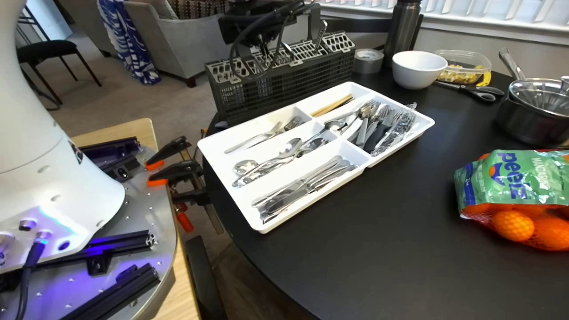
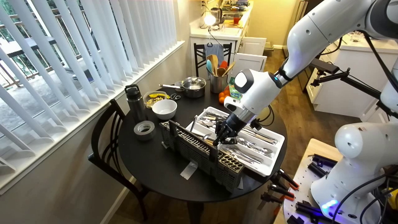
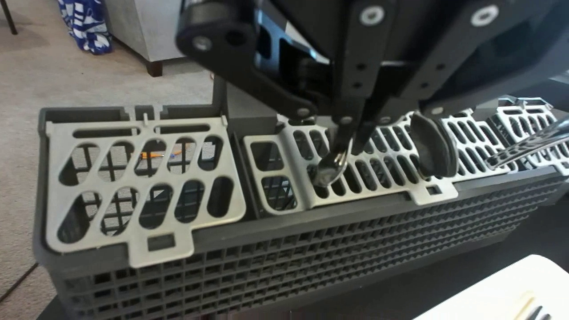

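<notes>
In the wrist view my gripper is shut on a metal fork [image 3: 331, 170] standing in a slot of the dishwasher cutlery basket [image 3: 256, 226]. The fork's upper end is hidden between the fingers, and its lower part is down in the basket. Exterior view 1 has the gripper [image 1: 264, 49] over the basket's near half. From the other side, the gripper [image 2: 220, 141] is above the basket, beside the white cutlery tray [image 2: 275, 158]. Spoons, forks and knives lie in the tray's compartments.
A dark rounded utensil [image 3: 433, 145] stands in the basket just right of the fork, with a metal handle [image 3: 530, 143] leaning farther right. A tape roll [image 1: 368, 60], a white bowl [image 1: 419, 69] and a tall bottle [image 1: 402, 29] stand past the basket. The front table area is bare.
</notes>
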